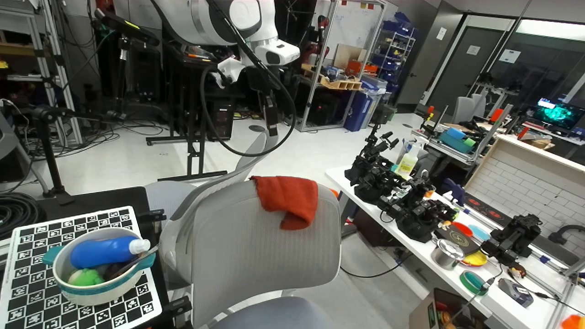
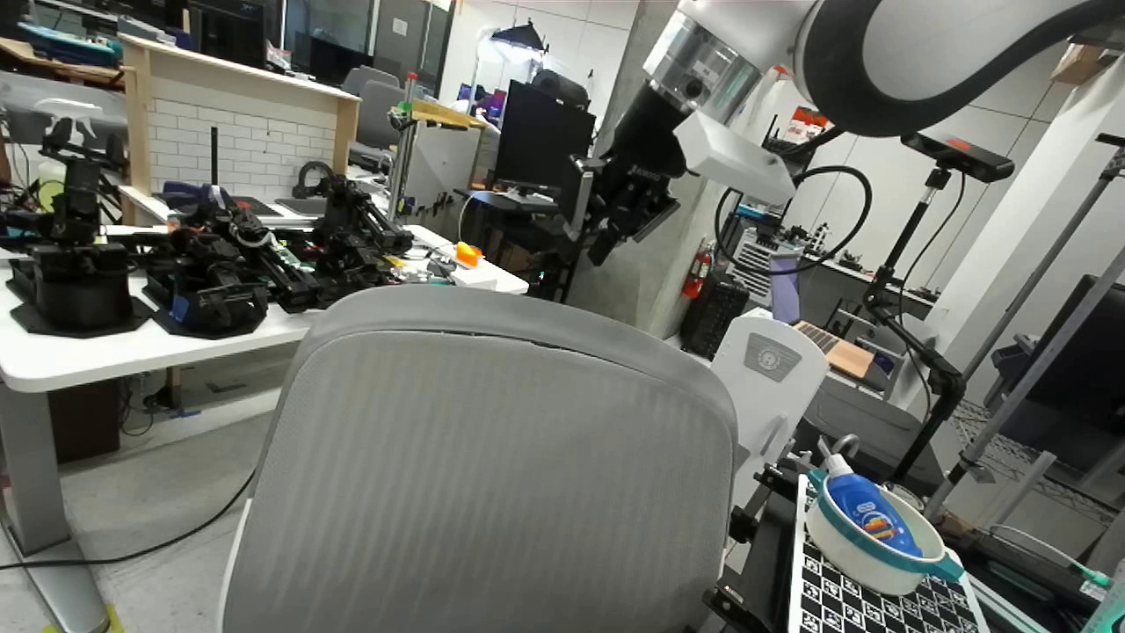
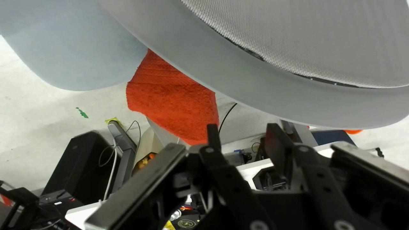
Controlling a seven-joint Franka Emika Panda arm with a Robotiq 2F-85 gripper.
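Observation:
An orange-red cloth (image 1: 293,198) is draped over the top edge of the grey mesh chair back (image 1: 257,241). In the wrist view the cloth (image 3: 174,101) hangs below the chair's rim (image 3: 245,90), partly hidden by it. My gripper is open, its two dark fingers apart with nothing between them. From exterior view 1, the gripper (image 1: 271,123) is above the chair back, clear of the cloth. Exterior view 2 also has the gripper (image 2: 588,223) raised above the chair back (image 2: 485,464); the cloth cannot be seen there.
A white pot (image 1: 104,288) holding a blue bottle (image 1: 107,251) and a green item stands on a patterned board (image 1: 33,290). A white table (image 1: 384,227) carries black robot arms and cookware. A loose cable loops round my wrist. Air above the chair is free.

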